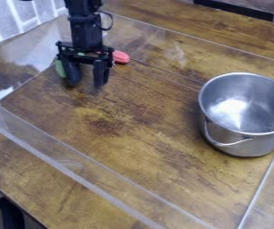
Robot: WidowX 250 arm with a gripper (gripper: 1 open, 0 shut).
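Note:
The black gripper [84,66] hangs low over the upper left of the wooden surface, its fingers pointing down. Behind it, a green object [59,68] shows at its left side, mostly hidden, and a pink object [120,57] lies just to its right. The fingers are open, with nothing between them.
A large steel pot [244,107] with a side handle stands on the right. The middle and front of the wooden surface [127,161] are clear. Clear plastic edges run along the left, front and right.

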